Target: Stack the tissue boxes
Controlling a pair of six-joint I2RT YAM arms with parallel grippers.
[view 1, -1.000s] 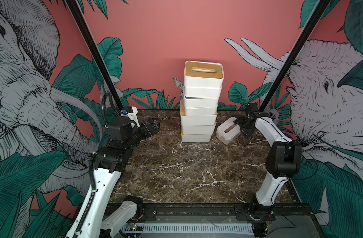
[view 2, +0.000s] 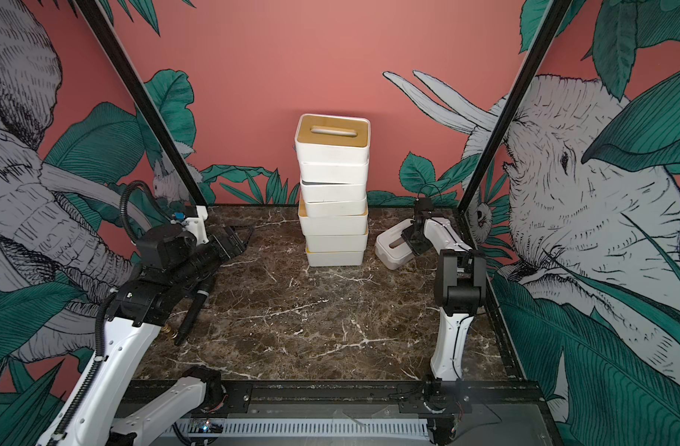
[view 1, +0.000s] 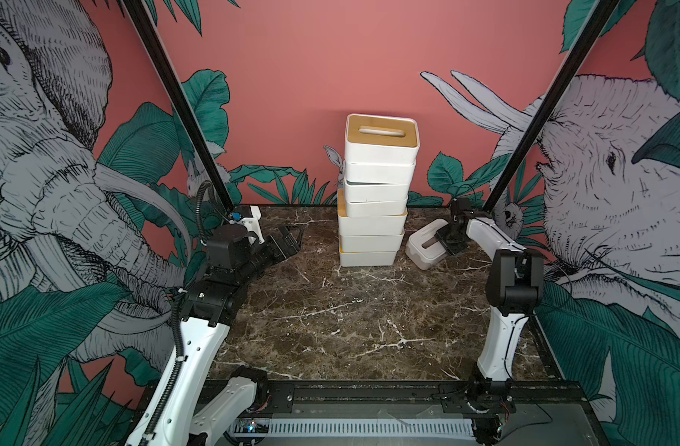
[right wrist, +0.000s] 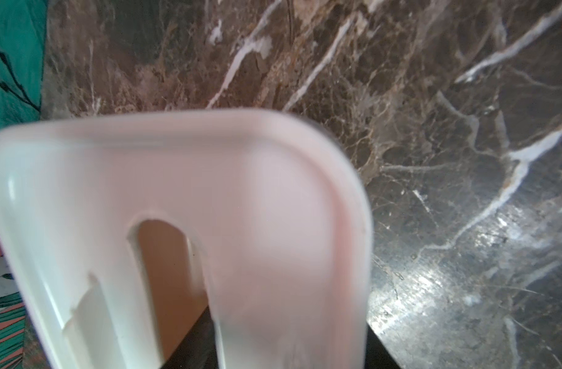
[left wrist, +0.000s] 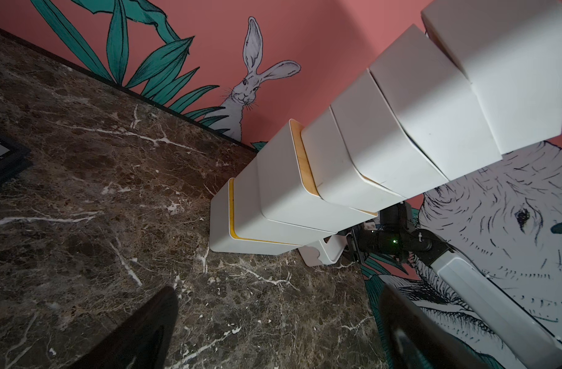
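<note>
A tall stack of white tissue boxes point(view 1: 371, 224), some with tan lids, stands upright at the table's back middle, its upper boxes slightly offset. A tan lid with a slot tops the uppermost box point(view 2: 332, 152). Right of the stack, a pinkish-white box point(view 1: 423, 250) sits turned at an angle on the table. My right gripper is at that box, fingers parted around one side of its top, one finger point(right wrist: 198, 344) at the slot and the other outside; whether they press is hidden. Left of the stack, my left gripper point(view 1: 295, 239) stands open and empty.
The dark marble table point(view 1: 317, 319) is clear in front of the stack, but a dark object lies to its left. A pink wall point(view 2: 250, 89) rises close behind the boxes. Dark frame posts point(view 1: 540, 111) edge the workspace at both sides.
My right arm has moved left, bringing its gripper over the pinkish-white box. The left arm has shifted slightly. The stack has not moved.
</note>
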